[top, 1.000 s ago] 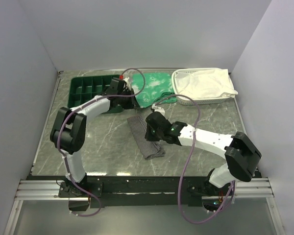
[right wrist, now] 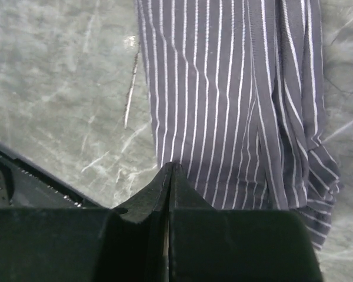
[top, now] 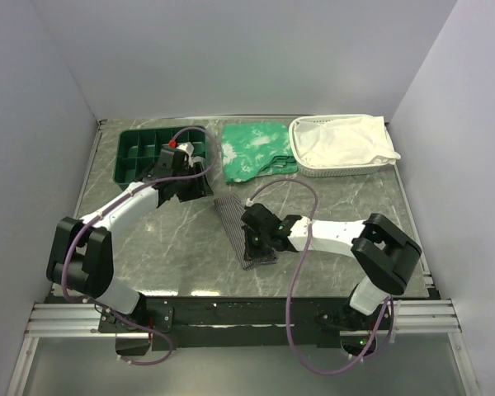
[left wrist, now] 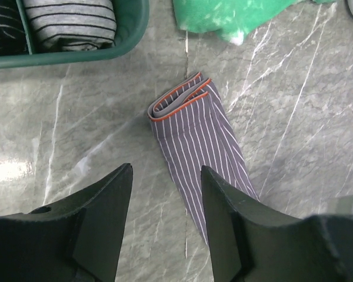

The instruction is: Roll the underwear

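Note:
Grey striped underwear [top: 229, 221] lies on the marble table, long and narrow, with folded orange-edged waistband [left wrist: 179, 100] at its far end in the left wrist view. My right gripper is shut, its tips at the underwear's near end, beside gathered folds on the right; nothing shows between its fingers. My left gripper stands part open above the table, up and left of the underwear, with nothing between its fingers.
A green divided bin [top: 132, 148] holding rolled striped cloth [left wrist: 70, 20] sits at back left, a green cloth [top: 252, 148] at back middle, a white basket [top: 330, 169] with white fabric at back right. The front left table is clear.
My left arm has drawn back to the left and toward the front. My right gripper has moved toward the front and slightly left, onto the underwear's near end.

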